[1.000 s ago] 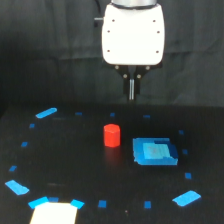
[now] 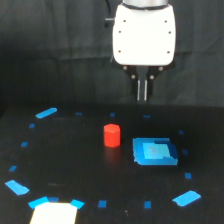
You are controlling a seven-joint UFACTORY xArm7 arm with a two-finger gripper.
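The white robot head with its gripper (image 2: 142,91) hangs at the top centre-right, above the table's back edge, with two thin vertical fingers pointing down and a narrow gap between them; nothing shows between them. A red cylinder (image 2: 111,135) stands upright on the black table, left of and below the gripper. To its right lies a blue tray (image 2: 140,158) with a lighter blue piece (image 2: 157,151) in it, below the gripper.
The black table (image 2: 90,180) carries small blue squares and strips of tape (image 2: 186,198) around its sides. A pale rectangle (image 2: 52,214) lies at the front left. The middle around the cylinder is clear.
The gripper has moved right, and its fingers appear a little farther apart. The cylinder and tray are unchanged.
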